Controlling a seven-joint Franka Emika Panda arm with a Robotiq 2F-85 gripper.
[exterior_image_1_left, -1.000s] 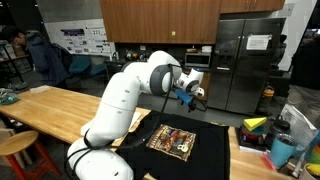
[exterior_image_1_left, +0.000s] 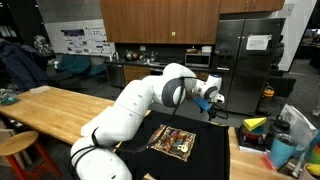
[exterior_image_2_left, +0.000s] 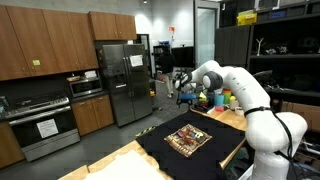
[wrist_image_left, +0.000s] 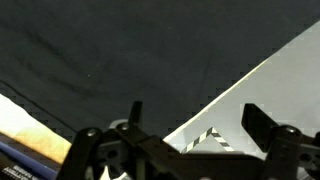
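Observation:
In exterior view 1, my gripper (exterior_image_1_left: 213, 112) is low at the far edge of a dark mat at the arm's full reach. The wrist view shows the gripper open, its two dark fingers wide apart with nothing between them. Below it lie the bare black mat (wrist_image_left: 150, 60) and a pale surface past the mat's edge, marked with a black-and-white striped corner (wrist_image_left: 210, 136). A flat, colourful square piece (exterior_image_1_left: 174, 141), perhaps a puzzle or board, lies on the mat nearer the base, well apart from the gripper.
Along the right side stand a yellow-and-red stack (exterior_image_1_left: 252, 126), a blue-labelled container (exterior_image_1_left: 282, 150) and several other items. A red stool (exterior_image_1_left: 16, 145) is by the wooden counter (exterior_image_1_left: 60, 112) at left. The mat's right half is clear.
Over the last second the arm has swung right and stretched outward, carrying the gripper rightward and slightly lower. The colourful piece has stayed in place.

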